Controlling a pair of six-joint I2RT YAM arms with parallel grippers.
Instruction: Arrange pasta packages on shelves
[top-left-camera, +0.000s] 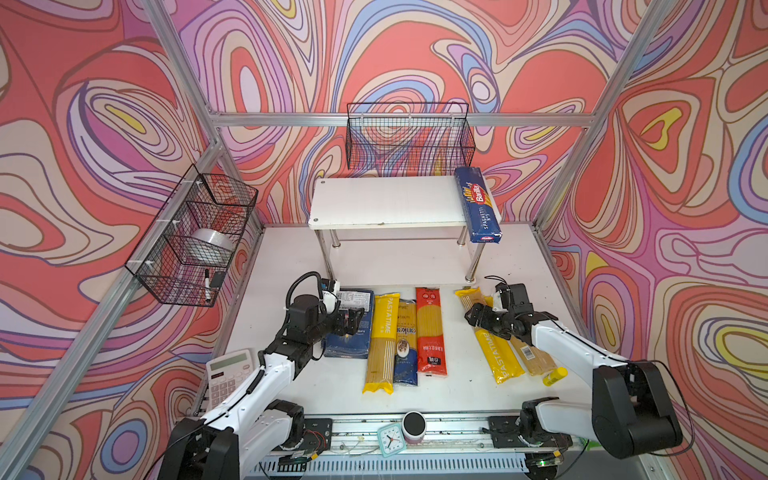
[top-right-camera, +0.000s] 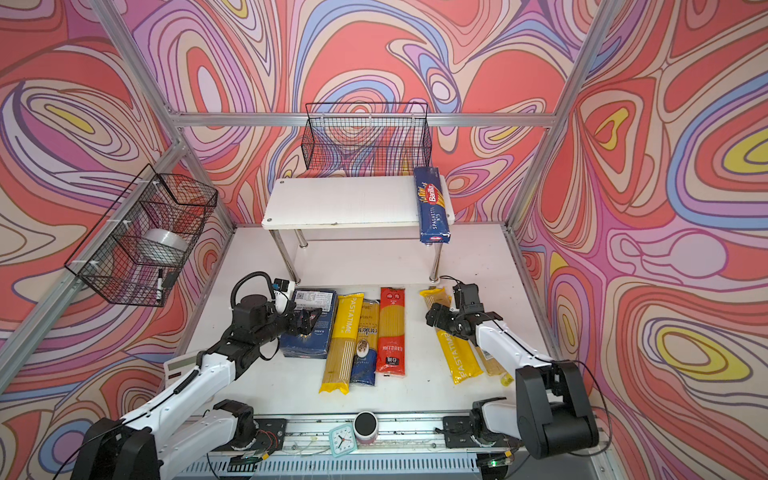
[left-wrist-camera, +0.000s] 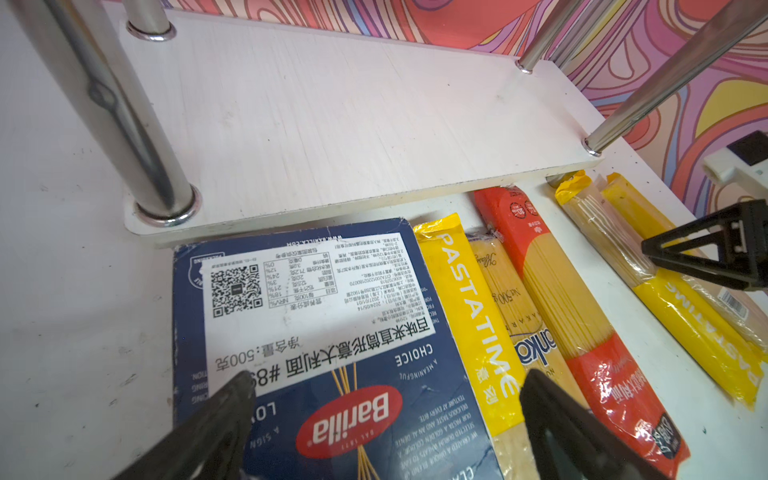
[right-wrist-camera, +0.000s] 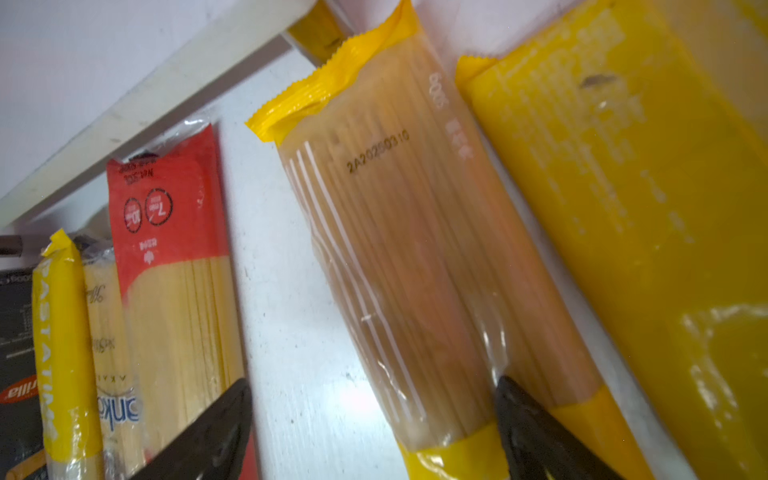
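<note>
A blue Barilla spaghetti box (top-left-camera: 478, 206) lies on the right end of the upper shelf (top-left-camera: 384, 200). Below lie a flat Barilla pack (left-wrist-camera: 348, 420), a yellow Pastatime pack (left-wrist-camera: 468, 312), an Ankara pack (right-wrist-camera: 112, 352), a red-ended pack (left-wrist-camera: 540, 264) and, rightmost, Pastatime packs (right-wrist-camera: 416, 240). My left gripper (top-left-camera: 345, 320) hovers open over the flat Barilla pack. My right gripper (top-left-camera: 482, 314) is open, low over the right-hand Pastatime packs, one finger close to the nearer pack.
Steel posts (left-wrist-camera: 112, 120) support the shelf; the lower board (left-wrist-camera: 360, 112) is bare. Wire baskets hang at back and left. A calculator (top-left-camera: 229, 382) lies front left. A clear strip separates the red pack from the right-hand packs.
</note>
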